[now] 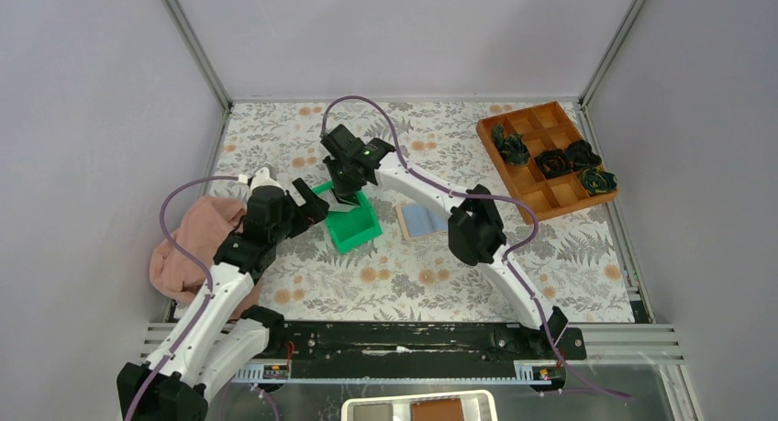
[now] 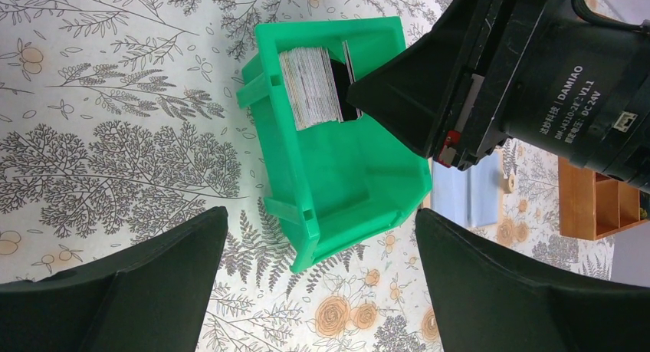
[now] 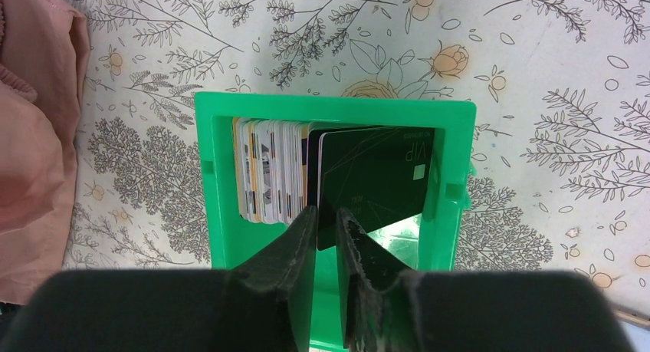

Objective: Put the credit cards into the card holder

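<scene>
The green card holder [image 1: 353, 228] stands mid-table, with a row of upright white-edged cards [image 3: 268, 168] packed along one end. Beside them a dark green VIP card [image 3: 375, 176] leans at a slant inside the holder, over a black card. My right gripper is over the holder, fingertips close together at the VIP card's lower edge, part open; whether they grip it is unclear. My left gripper is open at the holder's left side in the top view, empty between its fingers.
A pink cloth [image 1: 197, 247] lies at the left. A blue-and-wood item [image 1: 420, 219] lies right of the holder. A wooden compartment tray [image 1: 550, 196] with dark bundles is at the back right.
</scene>
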